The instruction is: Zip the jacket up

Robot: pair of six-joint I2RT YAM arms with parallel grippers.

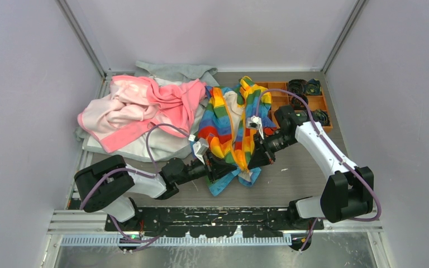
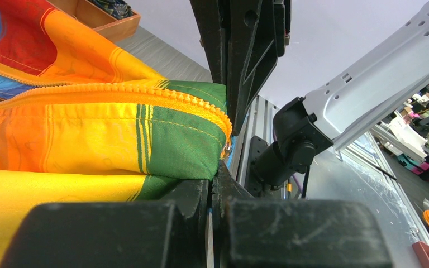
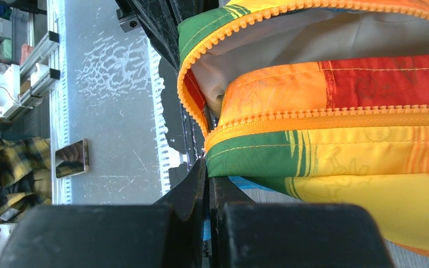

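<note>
A rainbow-striped jacket lies with its front parted, the pale lining showing between two orange zipper edges. At its lower hem, my left gripper and right gripper face each other closely. In the left wrist view, the left gripper is shut on the green hem corner, below the orange zipper teeth. The right wrist view has my right gripper shut on the other green hem corner. Both zipper rows converge near the fingertips; whether they are joined there, I cannot tell. No slider is clearly visible.
A pink and white garment is heaped at the left on pale cloth. Behind the right arm stands a wooden divided box with dark coiled items. Grey table is bare at the right front.
</note>
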